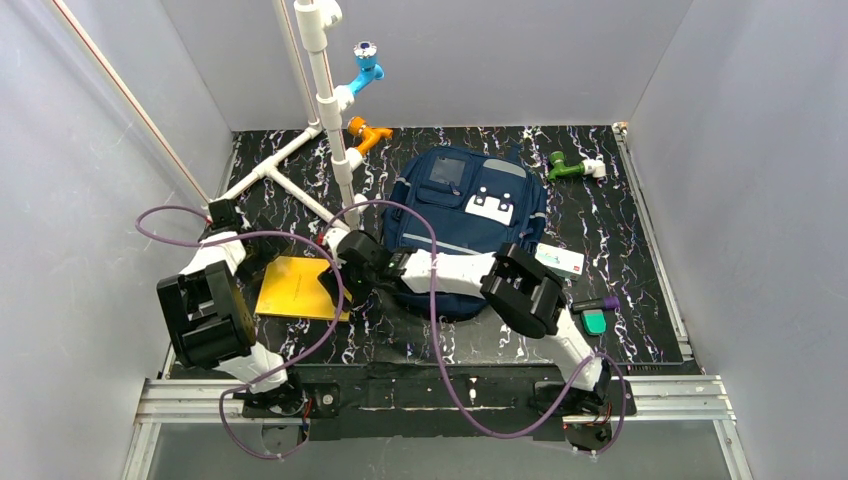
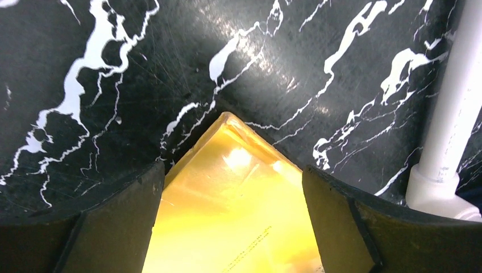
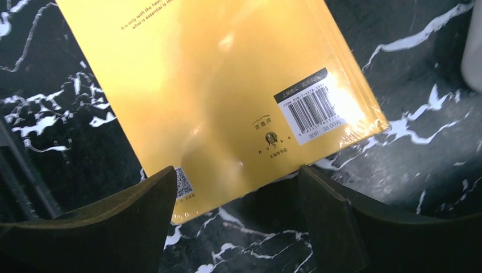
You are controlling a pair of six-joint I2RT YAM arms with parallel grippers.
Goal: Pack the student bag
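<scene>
A yellow book [image 1: 296, 285] lies flat on the dark marbled surface at the left, its barcode face up in the right wrist view. My left gripper is open over one corner of the book [image 2: 230, 230]. My right gripper is open at the edge with the barcodes [image 3: 233, 114], nothing seen held. The navy school bag [image 1: 465, 215] lies in the centre, partly under the right arm.
A white pipe stand [image 1: 338, 150] with taps is behind the book. To the right lie a white box [image 1: 559, 261], a dark cylinder [image 1: 590, 306], a teal item [image 1: 593, 324] and a green tap [image 1: 566, 167].
</scene>
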